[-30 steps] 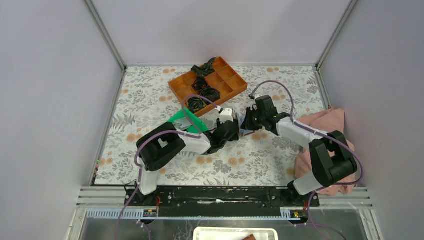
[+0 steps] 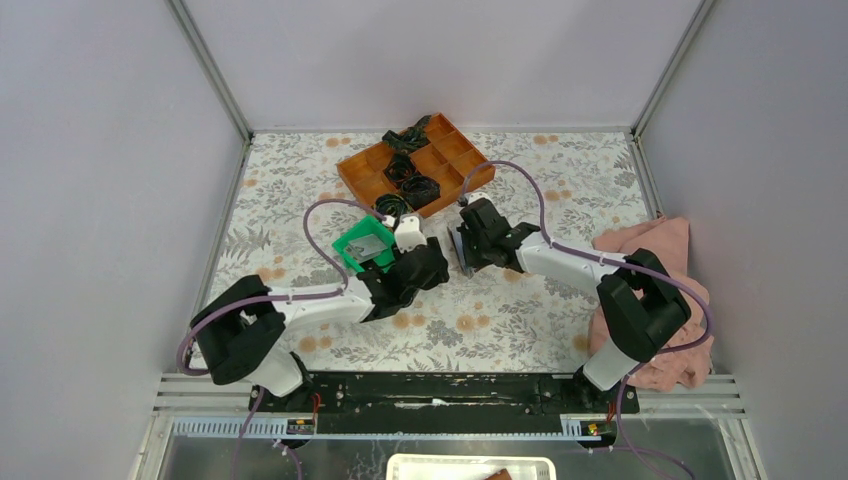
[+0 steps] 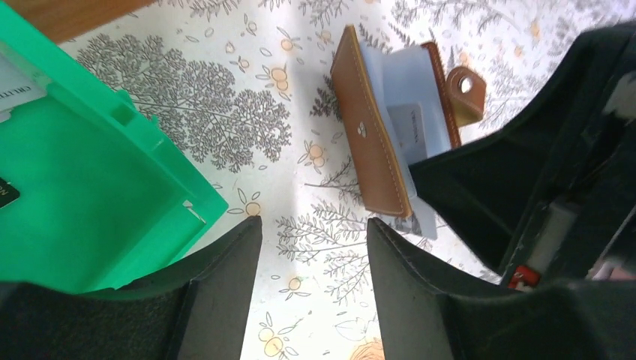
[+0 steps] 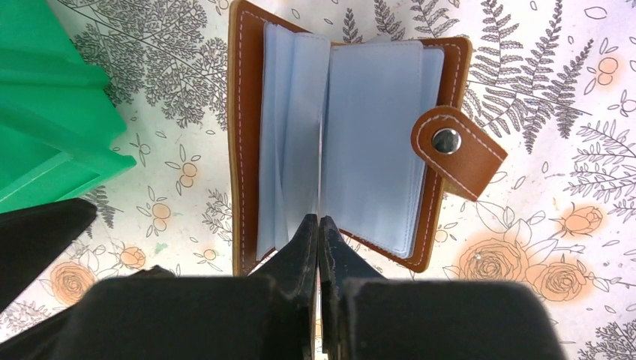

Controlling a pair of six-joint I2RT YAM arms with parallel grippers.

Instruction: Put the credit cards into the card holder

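The brown card holder [image 4: 442, 225] lies spread on the table, its pale clear sleeves [image 4: 375, 142] fanned and one page standing on edge. My right gripper is shut at the near end of that upright page; whether the page edge is pinched between its tips is not clear. In the left wrist view the holder [image 3: 367, 127] is beyond and right of my left gripper, which is open with only tabletop between its fingers. Pale cards [image 2: 367, 247] lie in the green bin [image 2: 347, 247], one card [image 3: 15, 86] showing at the left wrist view's edge.
Behind the bin stands a wooden divided tray [image 2: 460, 153] with coiled black cables [image 2: 420, 190]. A pink cloth [image 2: 665, 365] is heaped at the right edge. Bare patterned table lies in front of the holder. Both grippers are close together.
My left gripper has drawn left, away from the card holder toward the green bin. The right gripper has moved left across the holder.
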